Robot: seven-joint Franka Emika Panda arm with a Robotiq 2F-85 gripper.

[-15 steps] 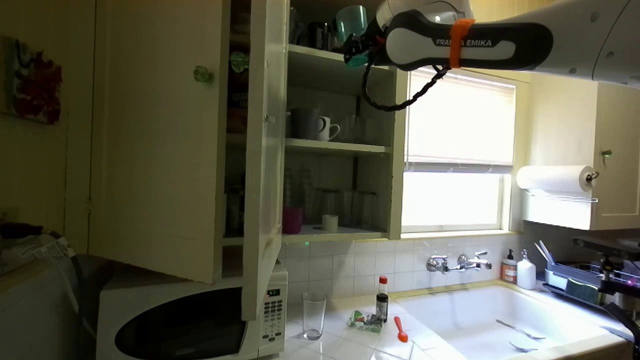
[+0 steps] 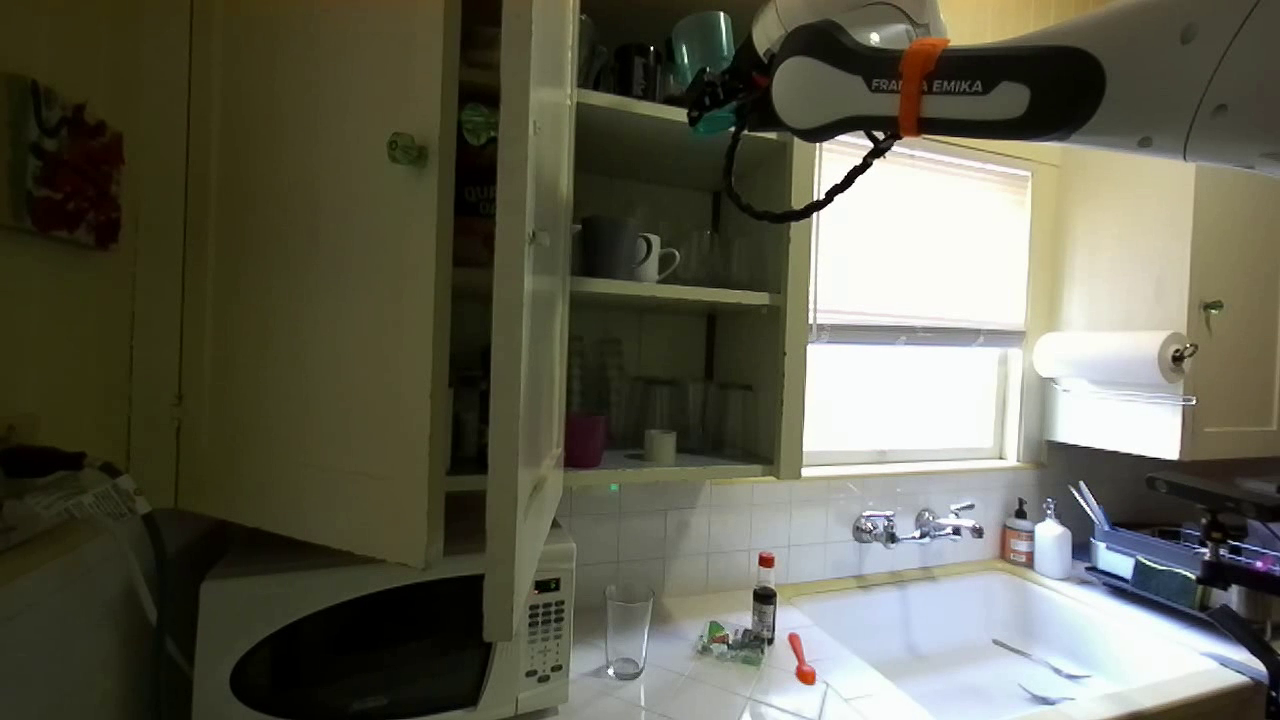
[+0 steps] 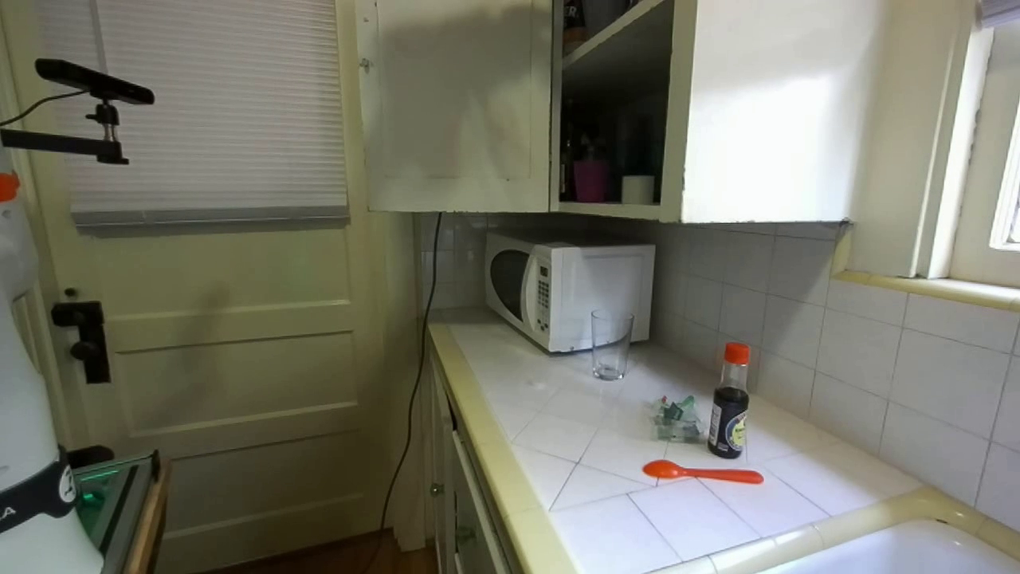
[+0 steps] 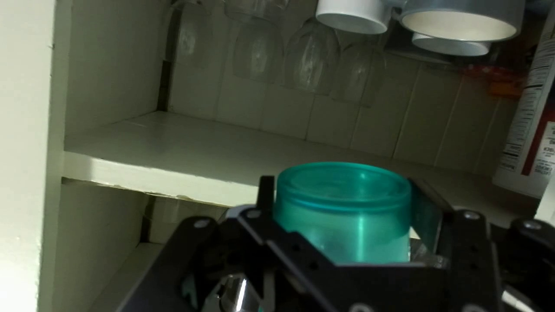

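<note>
A translucent teal cup [image 4: 343,234] fills the space between the two black fingers in the wrist view, and my gripper is shut on it. The same cup [image 2: 703,42] shows in exterior view 1 high up at the top shelf [image 2: 654,114] of the open cabinet, with the gripper [image 2: 710,96] at its side. Whether the cup touches the shelf cannot be told. Exterior view 2 shows neither cup nor gripper.
An open cabinet door [image 2: 528,324] stands left of the arm. Mugs [image 2: 612,248] and glasses occupy the shelves below. On the counter are a clear glass [image 2: 627,632], a red-capped bottle [image 3: 729,402] and an orange spoon [image 3: 703,473], beside the microwave [image 3: 598,296].
</note>
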